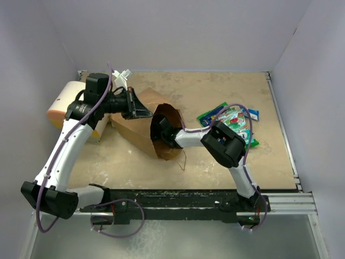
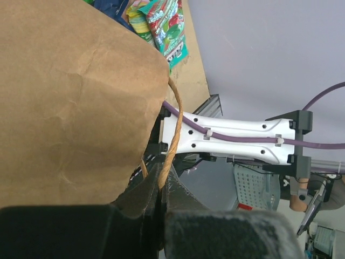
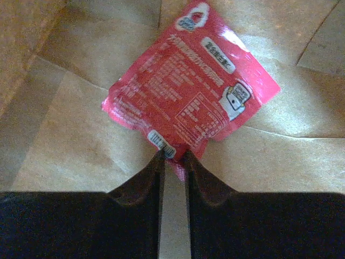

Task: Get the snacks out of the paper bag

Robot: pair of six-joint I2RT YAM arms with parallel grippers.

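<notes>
The paper bag [image 1: 135, 129] lies on its side, mouth facing right. My left gripper [image 1: 145, 112] is at its upper rim, shut, with the twisted handle [image 2: 173, 145] running to its fingertips in the left wrist view. My right gripper is inside the bag at the lower end of a red snack packet [image 3: 178, 81], fingertips on its crumpled corner; whether they are closed on it is unclear. The top view hides the packet. Snack packs [image 1: 232, 121] lie outside on the board, right of the bag.
A cream cylindrical object [image 1: 67, 105] sits at the left behind my left arm. Walls enclose the board at back and sides. Bare board [image 1: 232, 86] shows at the back and right.
</notes>
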